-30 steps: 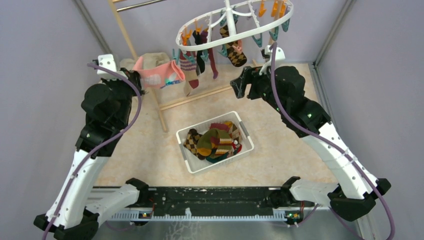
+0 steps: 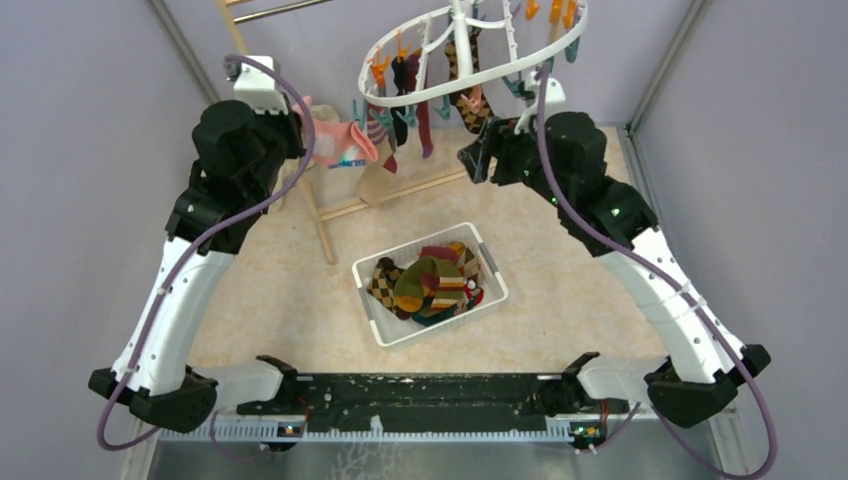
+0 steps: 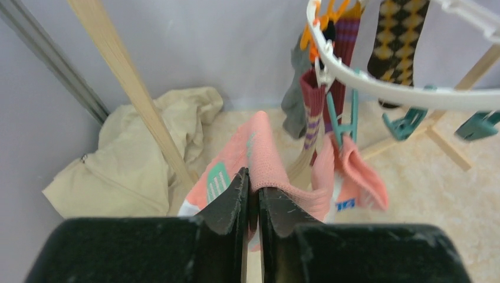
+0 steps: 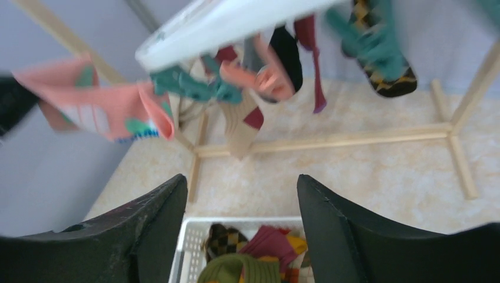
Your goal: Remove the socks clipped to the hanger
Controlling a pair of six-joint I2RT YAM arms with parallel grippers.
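A pink sock (image 2: 343,142) with green and blue print hangs from the white oval hanger (image 2: 480,75); in the left wrist view the pink sock (image 3: 265,171) lies at the fingertips of my left gripper, whose fingers are close together around its fabric. Other socks hang from clips: a checked one (image 3: 392,41), a striped one (image 3: 312,100), dark and maroon ones. My right gripper (image 2: 475,160) stands open below the hanger's right side, empty in the right wrist view (image 4: 242,224).
A white basket (image 2: 375,333) of socks sits on the board. A wooden stand (image 2: 325,240) carries the hanger. Beige cloth (image 3: 130,159) lies at the back left. The board right of the basket is clear.
My left gripper has moved rightward toward the hanger with the pink sock at its fingers. The right arm has shifted slightly up and left; the hanger has swayed slightly.
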